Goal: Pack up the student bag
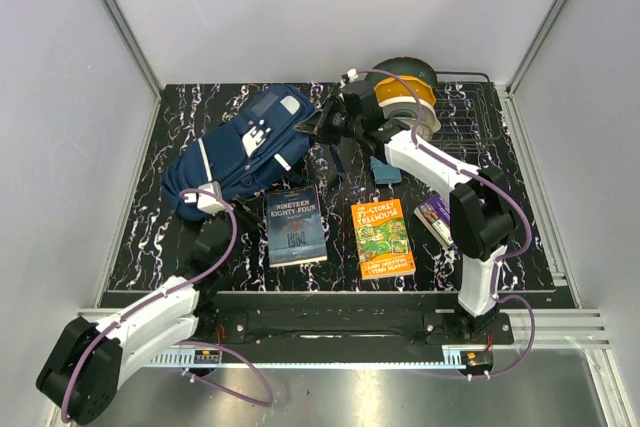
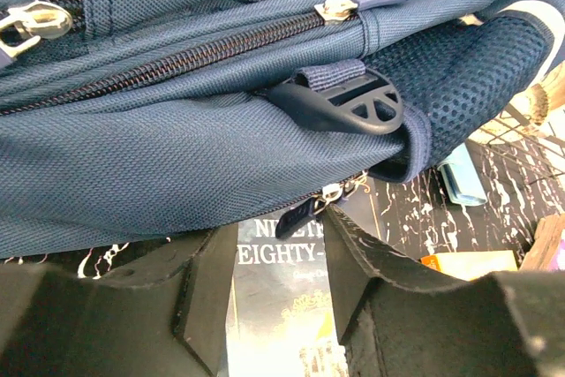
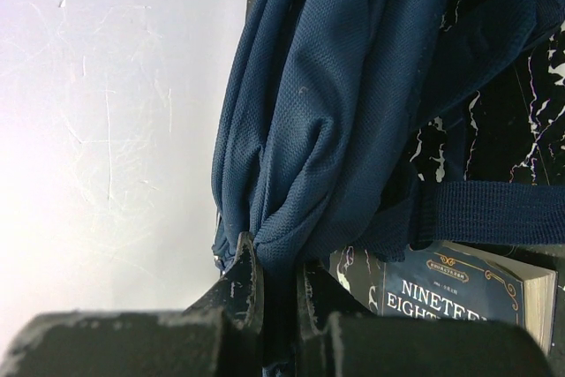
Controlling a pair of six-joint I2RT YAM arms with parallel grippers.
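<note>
A dark blue backpack (image 1: 240, 147) lies slantwise at the back left of the table. My right gripper is shut on a gathered fold of its fabric (image 3: 309, 143), at the bag's upper right end in the top view. By the bag's lower edge, my left gripper stands part open. A dark zipper pull (image 2: 298, 218) dangles between and just beyond its fingertips, close to the right finger (image 2: 346, 258); whether they touch, I cannot tell. The Nineteen Eighty-Four book (image 1: 296, 227) lies flat below the bag, and the orange Treehouse book (image 1: 382, 239) is to its right.
A purple book (image 1: 435, 219) lies partly under my right arm. Behind it are a light blue item (image 1: 385, 171) and a wire rack (image 1: 465, 117) with bowls (image 1: 405, 87). Bare table shows at the front, between and below the books.
</note>
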